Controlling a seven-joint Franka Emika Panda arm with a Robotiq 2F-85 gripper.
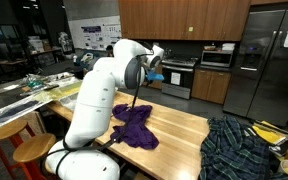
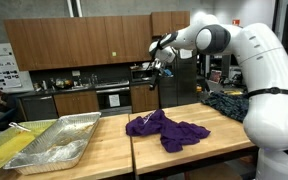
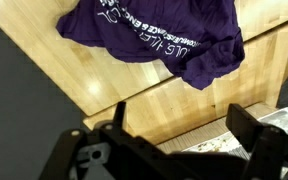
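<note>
A crumpled purple cloth (image 1: 134, 128) lies spread on the wooden table. In exterior view 2 the same cloth (image 2: 166, 130) sits in uneven folds, one part reaching toward the near right. White lettering shows on the cloth (image 3: 154, 30) in the wrist view, where it fills the upper part. My gripper is open, its dark fingers wide apart at the lower edge of that view, with bare wood between them. It hangs above the table and does not touch the cloth.
A dark patterned cloth (image 1: 234, 148) is heaped at the table's right. On the other side stands a shallow tray (image 2: 59, 142) with clear plastic in it. Bare tabletop (image 1: 179, 128) lies between the two cloths. Stools (image 1: 31, 148) stand at the left.
</note>
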